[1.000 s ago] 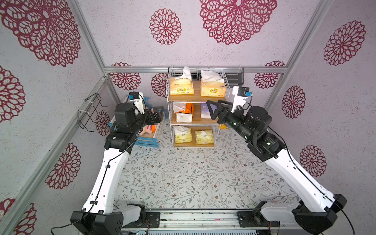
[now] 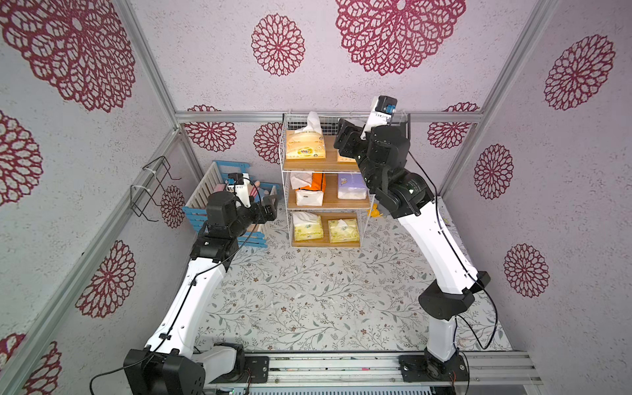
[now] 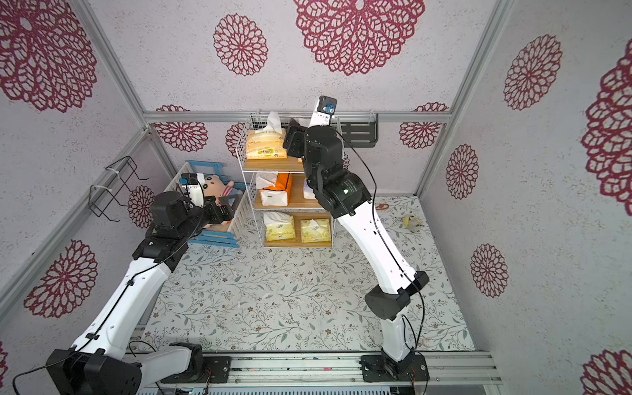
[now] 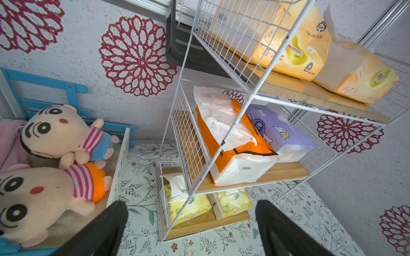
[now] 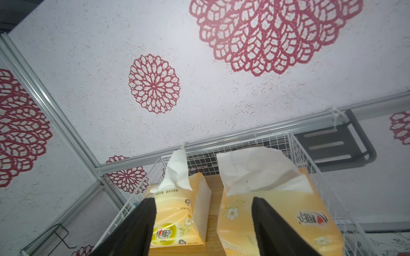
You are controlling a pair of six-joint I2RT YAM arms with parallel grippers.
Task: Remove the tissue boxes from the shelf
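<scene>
A white wire shelf holds tissue packs on three tiers: orange-yellow packs (image 2: pixel 304 146) on top, orange-white (image 2: pixel 309 197) and purple (image 2: pixel 351 186) packs in the middle, yellow ones (image 2: pixel 307 231) at the bottom. My right gripper (image 2: pixel 345 137) is raised before the right top pack (image 5: pixel 275 217), which mostly hides behind it in the top views. Its blurred fingers stand apart in the right wrist view, with that pack beyond them. My left gripper is open, empty, left of the shelf at middle-tier height.
A blue-and-white crate (image 2: pixel 196 209) with plush dolls (image 4: pixel 59 131) stands left of the shelf. A grey rack (image 3: pixel 365 135) is on the back wall, wire hooks (image 2: pixel 148 191) on the left wall. The floor in front of the shelf is clear.
My right arm has risen and moved toward the back, up to the top tier, before the right pack. The left arm has moved slightly right and down. The packs look unmoved.
</scene>
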